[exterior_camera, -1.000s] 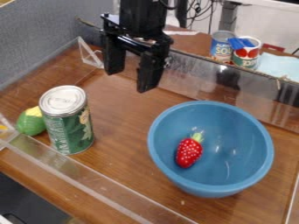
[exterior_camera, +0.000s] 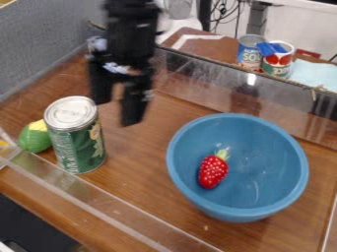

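My black gripper, blurred, hangs open over the wooden board at upper left, above and behind a tall green-and-silver can, with nothing seen between its fingers. A blue bowl on the right holds a red strawberry. A green-and-yellow toy corn cob lies at left behind the can, partly hidden.
Clear low walls edge the board. Beyond the back wall stand cans and a pale blue cloth. A grey padded wall is at left.
My gripper has moved down and to the left, towards the green can, and is now blurred. The can, bowl and strawberry have not moved.
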